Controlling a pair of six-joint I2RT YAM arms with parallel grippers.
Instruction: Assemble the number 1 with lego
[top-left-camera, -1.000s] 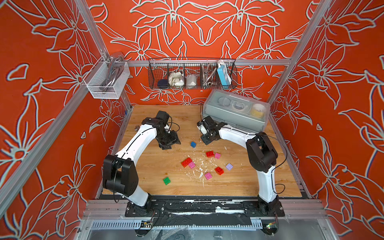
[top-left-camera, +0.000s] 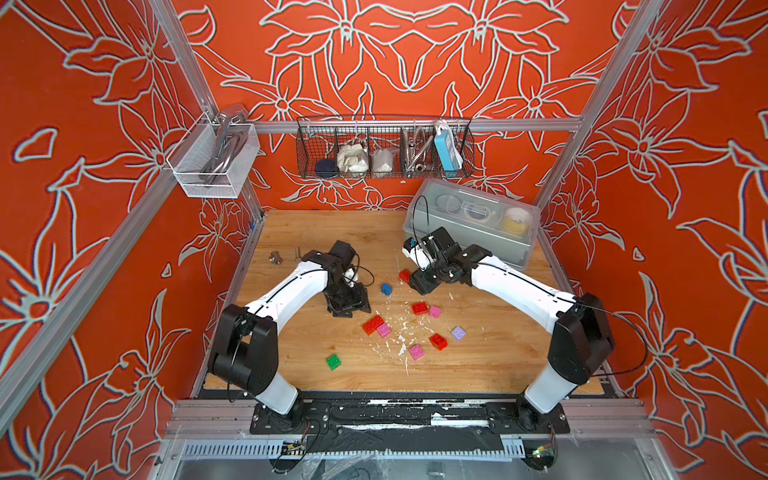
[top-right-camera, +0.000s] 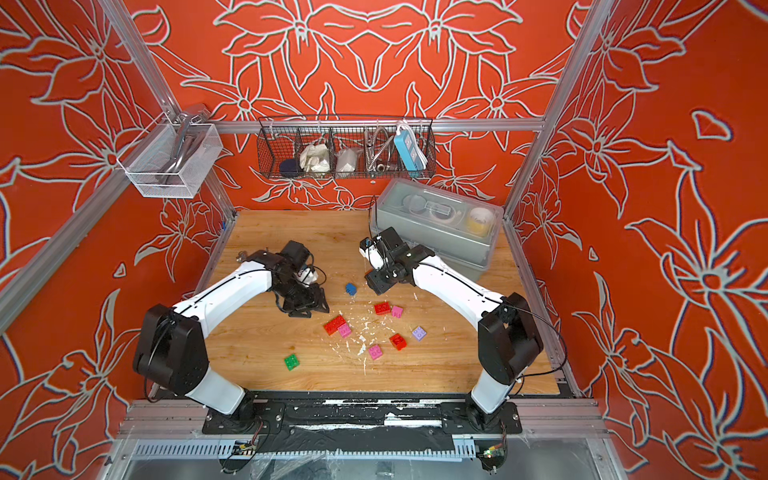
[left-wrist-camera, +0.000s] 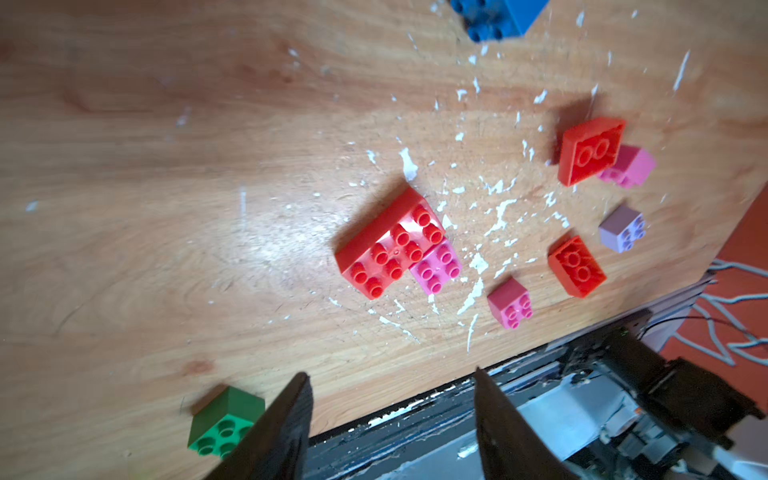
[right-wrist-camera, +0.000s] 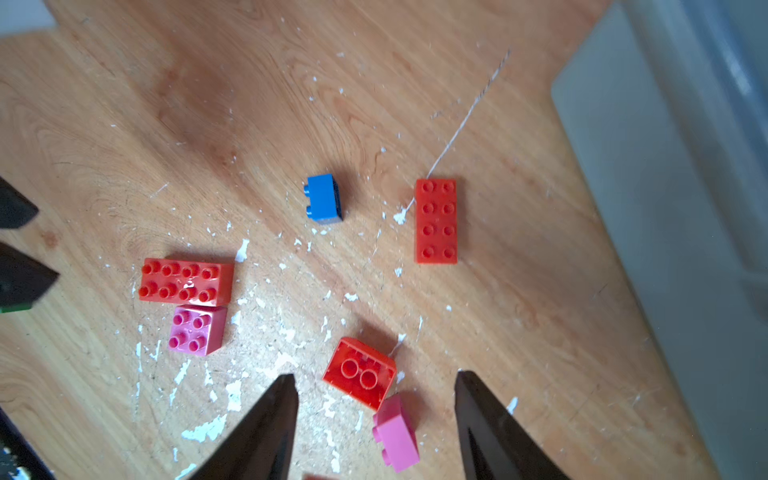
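My left gripper stands open and empty above a red long brick (left-wrist-camera: 388, 244) touching a pink brick (left-wrist-camera: 436, 268), with a green brick (left-wrist-camera: 225, 420) nearer the lower left. My right gripper is open and empty, above a red brick (right-wrist-camera: 360, 372) lying beside a pink brick (right-wrist-camera: 396, 440). A blue brick (right-wrist-camera: 323, 198) and another red long brick (right-wrist-camera: 436, 220) lie in the middle. Toward the front right are a lilac brick (left-wrist-camera: 620, 228), another red brick (left-wrist-camera: 576, 265) and a pink one (left-wrist-camera: 509, 302).
A lidded plastic box (top-left-camera: 472, 216) occupies the back right of the wooden table. A wire basket (top-left-camera: 384, 148) and a white basket (top-left-camera: 200, 180) hang above. The back left of the table is mostly clear.
My left gripper has moved right and toward the front. My right arm has swung outward at the elbow, its gripper shifting slightly right.
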